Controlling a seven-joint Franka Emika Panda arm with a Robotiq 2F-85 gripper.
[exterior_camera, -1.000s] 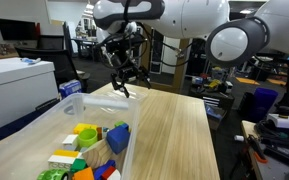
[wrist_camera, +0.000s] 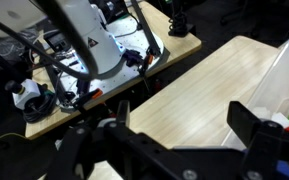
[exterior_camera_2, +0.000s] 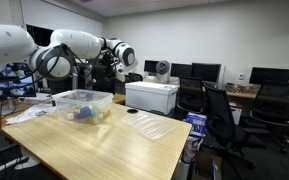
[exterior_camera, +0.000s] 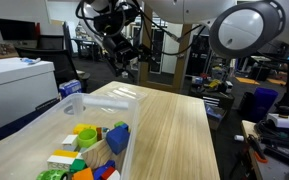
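Observation:
My gripper is open and empty, its two dark fingers spread wide in the wrist view. In exterior view 1 the gripper (exterior_camera: 131,72) hangs above the table behind the bin. The clear plastic bin (exterior_camera: 129,155) holds colourful blocks and toys, among them a blue block (exterior_camera: 117,139), a green cup-like piece (exterior_camera: 87,137) and an orange piece (exterior_camera: 83,174). A flat pale sheet or clear lid (exterior_camera: 127,92) lies on the table past the bin. At the wrist view's right edge, part of the bin (wrist_camera: 274,90) shows, partly covered by a finger.
Bare wooden table (exterior_camera: 179,130) stretches to the right of the bin. Behind stand a white cabinet (exterior_camera_2: 151,96) and a dark office chair (exterior_camera_2: 227,118). The robot's base (wrist_camera: 114,45) and cables border the table in the wrist view.
My gripper has risen from low behind the bin to higher above the table in exterior view 1. The bin and its contents look unmoved.

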